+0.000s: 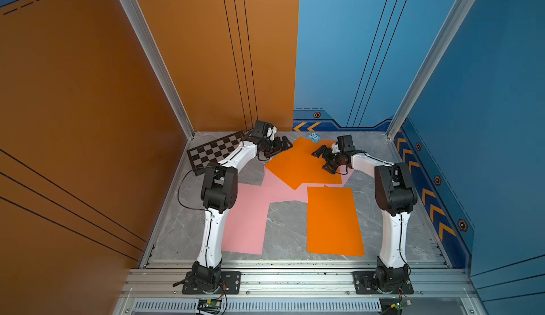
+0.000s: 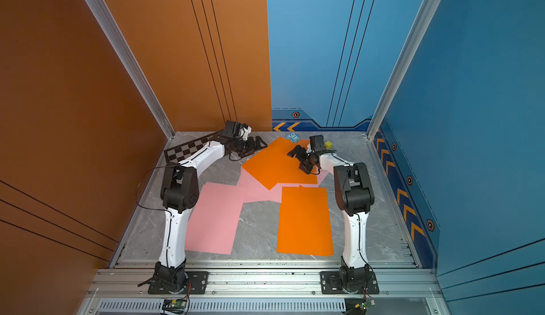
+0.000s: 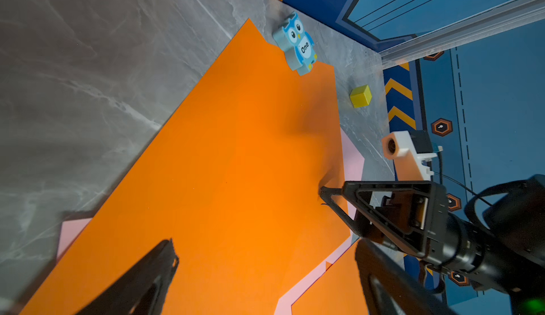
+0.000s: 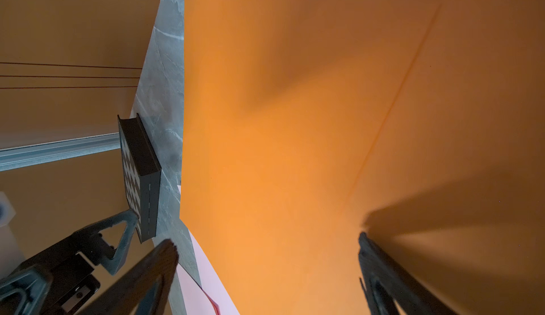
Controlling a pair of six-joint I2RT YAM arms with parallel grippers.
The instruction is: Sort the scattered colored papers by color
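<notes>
At the back middle, overlapping orange papers [image 1: 301, 164] lie over pink paper [image 1: 283, 191] that shows along their front edge. Another orange sheet [image 1: 333, 221] is flat at the front right, and a pink sheet [image 1: 247, 218] at the front left, partly behind the left arm. My left gripper [image 1: 282, 144] is open at the left edge of the orange papers; in its own wrist view the spread fingers [image 3: 150, 281] have nothing between them. Low over the right part of the orange papers, my right gripper [image 1: 322, 160] is also open, its fingers [image 4: 371, 264] casting shadows on the sheet.
A checkered board [image 1: 218, 150] lies at the back left beside the left arm. A blue owl block [image 3: 298, 45] lies face up at the papers' far edge, a yellow cube [image 3: 360, 95] right of it. Grey table shows between the front sheets.
</notes>
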